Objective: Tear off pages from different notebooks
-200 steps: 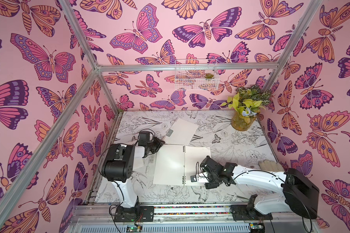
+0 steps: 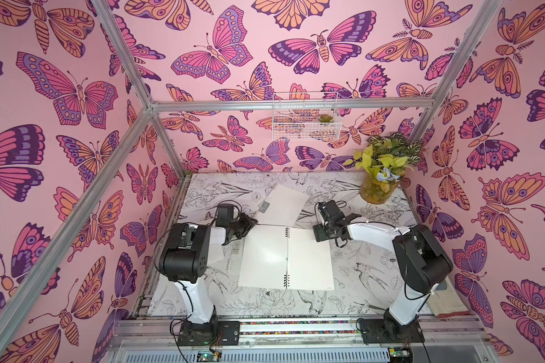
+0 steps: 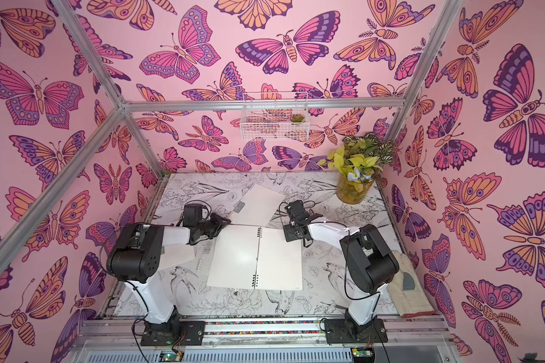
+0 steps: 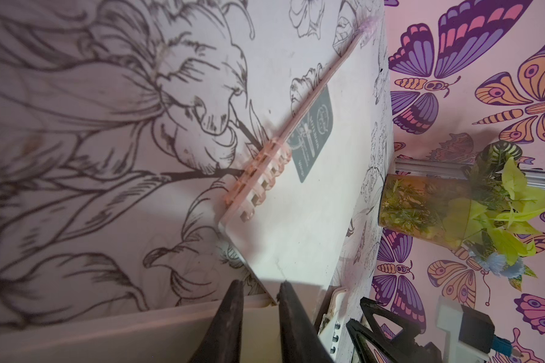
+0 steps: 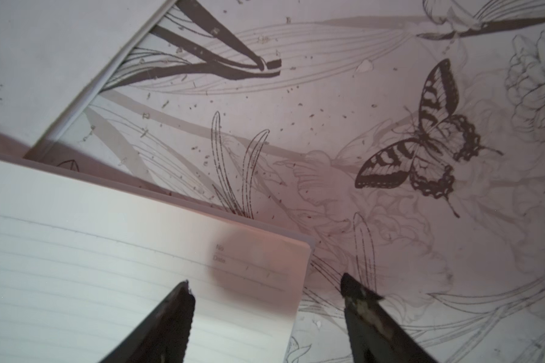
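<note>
A spiral notebook [image 2: 263, 257] lies open mid-table, a blank leaf on its left and a lined page [image 2: 310, 260] on its right. My left gripper is shut on its edge near the upper left corner; a pale strip shows between the fingers. Over the lined page's upper right corner, my right gripper stands open, fingers apart on either side of the page's right edge, nothing gripped. Behind lies a second notebook [image 2: 284, 205], shut, with a grey label [image 4: 312, 136] on its cover. Another pale notebook [image 3: 176, 255] is partly hidden beneath the left arm.
A glass vase with a plant [image 2: 378, 187] stands at the back right. A beige cloth item [image 3: 408, 293] lies at the right front edge. Bare table shows between the open notebook and the vase.
My right arm has swung from the lower part of the lined page to its upper right corner. The left arm and the notebooks look unmoved.
</note>
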